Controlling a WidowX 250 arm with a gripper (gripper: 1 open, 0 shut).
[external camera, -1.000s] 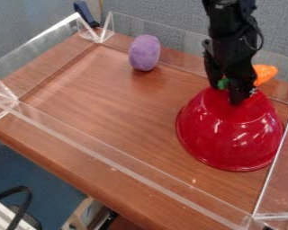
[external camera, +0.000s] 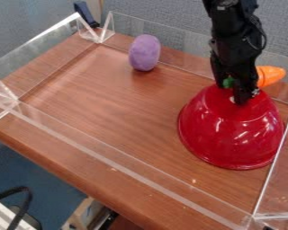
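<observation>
My black gripper (external camera: 237,85) reaches down from the top right onto the top of a large red bowl-shaped object (external camera: 229,135), which rests upside down on the wooden board at the right. A bit of green (external camera: 229,84) shows between the gripper and the red top. An orange carrot-like object (external camera: 269,75) is held in the gripper, partly covered by it.
A purple egg-shaped object (external camera: 144,53) stands at the back middle. Clear plastic walls edge the wooden board (external camera: 93,103), whose left and middle are clear. A grey wall stands behind.
The gripper has shifted very slightly to the right over the red object; little else has changed.
</observation>
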